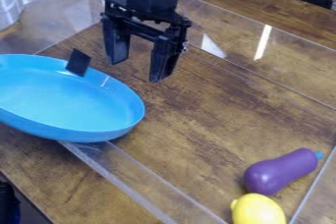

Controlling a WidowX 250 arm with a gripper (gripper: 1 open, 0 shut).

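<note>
The black gripper (140, 53) hangs open over the wooden table at the upper middle, just behind and right of a blue oval pan (69, 98), with nothing between its fingers. A small black block (78, 61) stands at the pan's back edge. At the lower right lie a purple eggplant (276, 173) and, in front of it, a yellow lemon (257, 211), both well away from the gripper.
The wooden table (210, 120) is bare in the middle and toward the back right. Clear plastic strips or walls border the work area on several sides.
</note>
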